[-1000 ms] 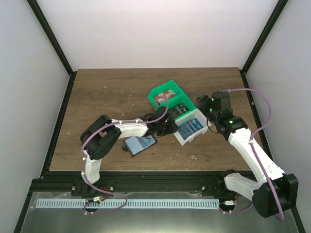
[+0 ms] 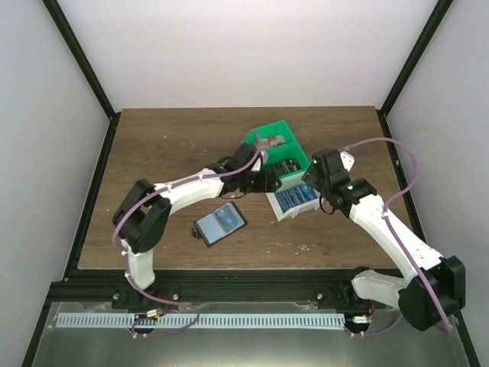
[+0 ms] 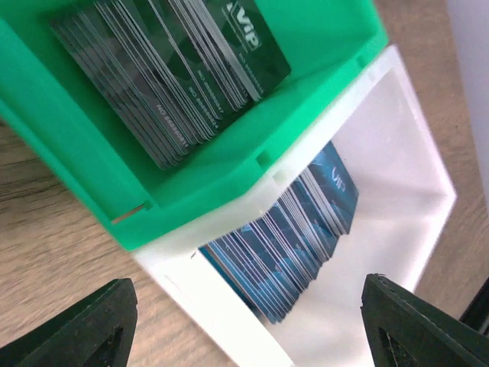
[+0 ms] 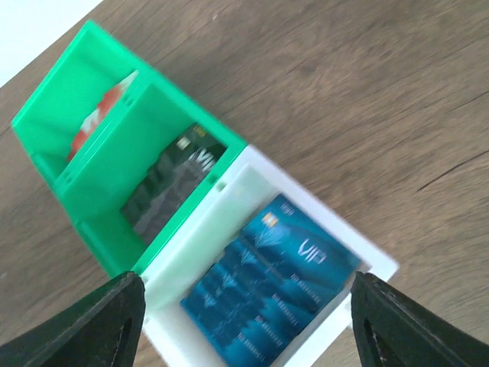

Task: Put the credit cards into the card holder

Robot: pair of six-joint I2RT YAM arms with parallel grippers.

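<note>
Blue cards (image 4: pixel 269 279) lie in overlapping rows in the white compartment (image 3: pixel 416 183) of a box. Dark cards (image 3: pixel 172 73) fill the adjoining green compartment (image 3: pixel 84 145), and red-and-white cards (image 4: pixel 102 115) sit in the farther green one. Left of the box, a dark-edged holder (image 2: pixel 220 222) rests flat on the table with blue cards showing on its right part. My left gripper is open, with the white compartment's near wall in view between its fingers. Open as well, my right gripper is over the blue cards at the box's right side; no card is gripped by either.
Both arms reach in close to the box from opposite sides, leaving little room between them. Bare wooden table (image 2: pixel 176 138) stretches behind and left of the box, and more is clear in front. A purple cable (image 2: pixel 412 164) loops beside the right arm.
Over the last second the box has shifted and turned slightly, its green end swinging right. My left gripper has moved back from the box a little; the right has shifted slightly left. The holder stays put.
</note>
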